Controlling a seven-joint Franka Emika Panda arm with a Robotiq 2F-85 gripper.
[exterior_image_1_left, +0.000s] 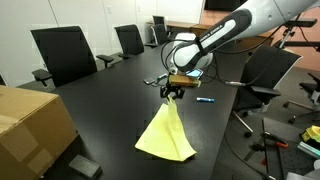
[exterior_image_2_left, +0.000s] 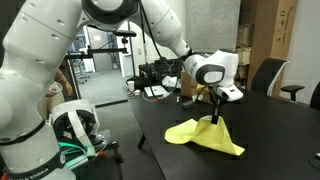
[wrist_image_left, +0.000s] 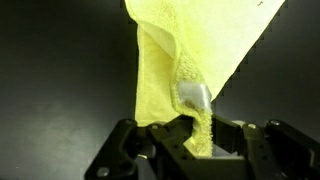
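Observation:
A yellow cloth (exterior_image_1_left: 165, 137) lies partly on the black table, with one part pulled up into a peak. My gripper (exterior_image_1_left: 172, 96) is shut on that raised part. In exterior view 2 the lifted cloth (exterior_image_2_left: 213, 132) hangs from the gripper (exterior_image_2_left: 213, 118) in a tent shape, its lower edges resting on the table. The wrist view shows the bunched cloth (wrist_image_left: 196, 105) running up between the fingers of the gripper, the rest spread out beyond.
A cardboard box (exterior_image_1_left: 35, 130) stands at the table's left, with a small dark block (exterior_image_1_left: 84, 166) near it. A blue object (exterior_image_1_left: 206, 99) lies right of the gripper. Office chairs (exterior_image_1_left: 62, 52) line the far side. The table around the cloth is mostly clear.

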